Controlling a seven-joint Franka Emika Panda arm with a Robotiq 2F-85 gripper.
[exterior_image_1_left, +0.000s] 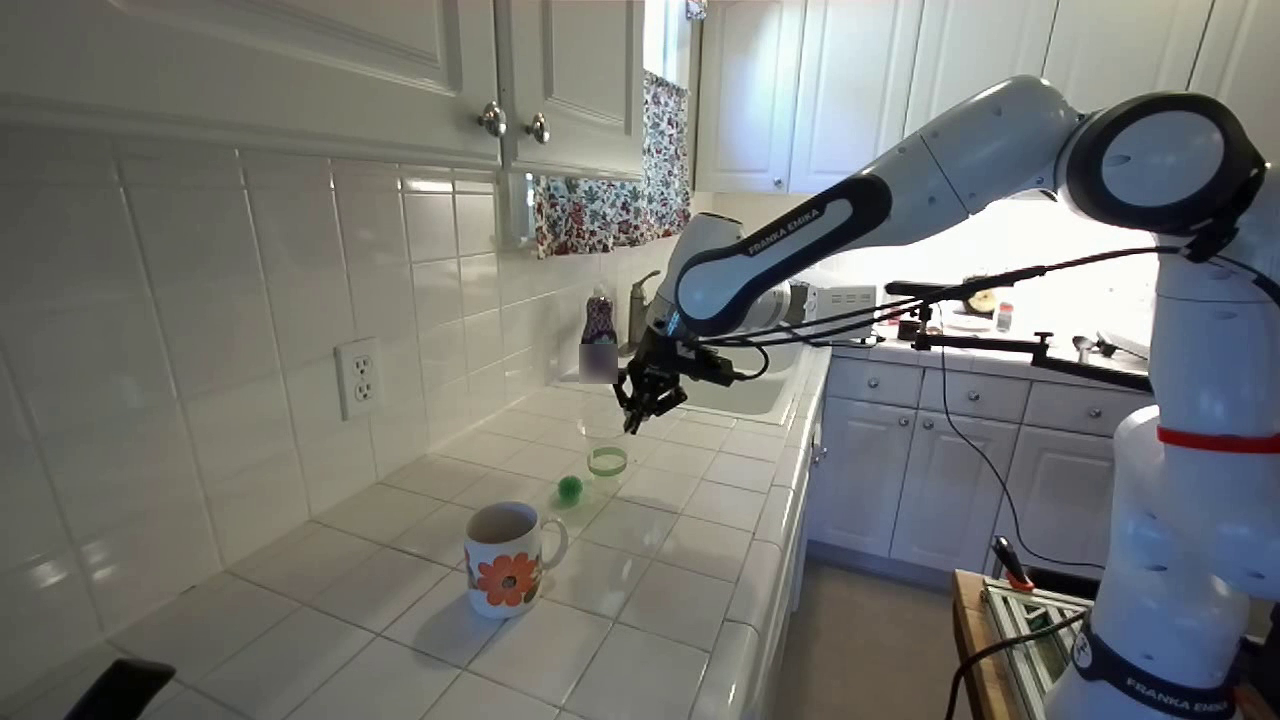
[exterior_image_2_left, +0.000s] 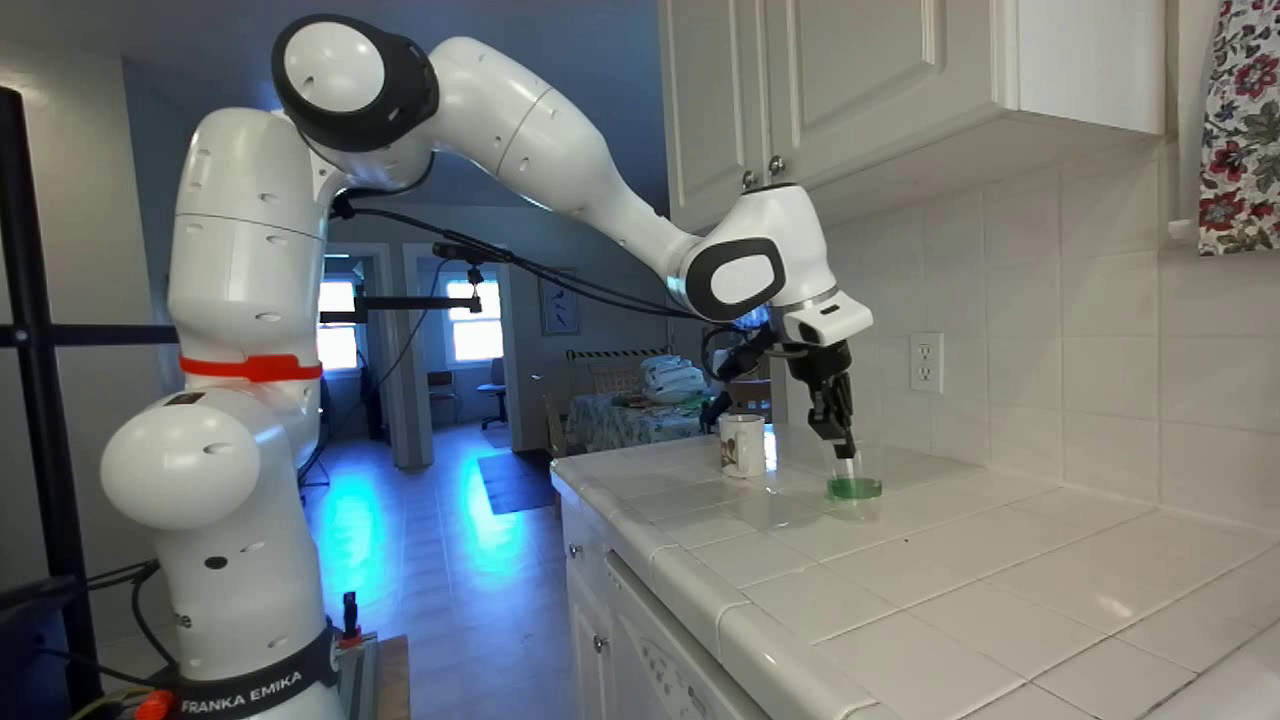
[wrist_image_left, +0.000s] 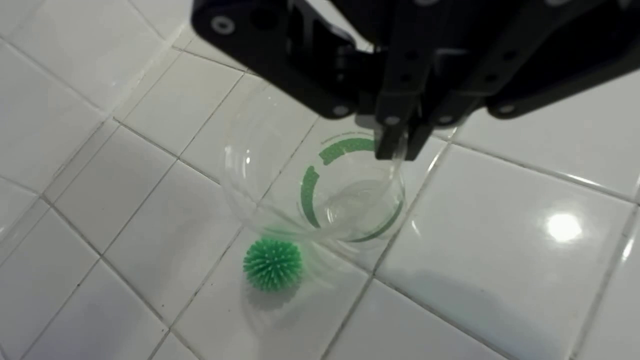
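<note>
A clear cup with a green band (wrist_image_left: 308, 195) has its rim pinched by my gripper, whose fingers are shut on the wall at its right side. The cup is upright, mouth up; whether its base touches the tiles I cannot tell. Beside it on the counter rests a small spiky green ball (wrist_image_left: 272, 264), outside the cup. From the first exterior view, the gripper (exterior_image_1_left: 632, 425) stands over the cup's far right edge, with the ball (exterior_image_1_left: 570, 490) just left of the cup (exterior_image_1_left: 607, 462). In the second exterior view, the green band of the cup (exterior_image_2_left: 855, 488) shows below the fingertips.
A white mug with an orange flower (exterior_image_1_left: 505, 570) stands nearer the first exterior camera. Tiled wall with an outlet (exterior_image_1_left: 359, 378) borders the counter on one side; the counter's rounded edge (exterior_image_1_left: 746, 588) bounds the other. A sink (exterior_image_1_left: 756, 390) lies behind the arm.
</note>
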